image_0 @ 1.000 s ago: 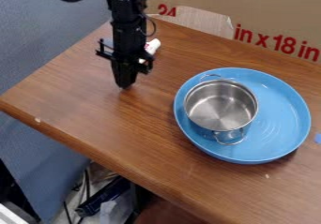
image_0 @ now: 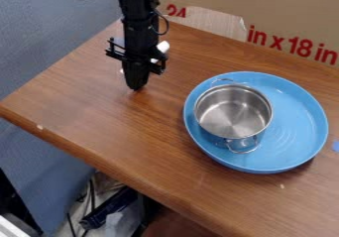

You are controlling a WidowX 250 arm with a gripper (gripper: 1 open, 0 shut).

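Note:
My black gripper (image_0: pixel 137 70) hangs low over the left-centre of the wooden table, fingers pointing down. A small white object (image_0: pixel 162 47) shows behind it, partly hidden by the gripper. Whether the fingers are open or shut, or have anything between them, is hard to tell. A steel pot (image_0: pixel 233 112) stands on a blue plate (image_0: pixel 298 142) at the right.
The wooden table (image_0: pixel 79 112) is clear at the front left. A cardboard box (image_0: pixel 279 18) with red print stands behind it. Below the left edge are cables and clutter on the floor.
The gripper has shifted slightly right since about a second ago. The pot and plate are unmoved.

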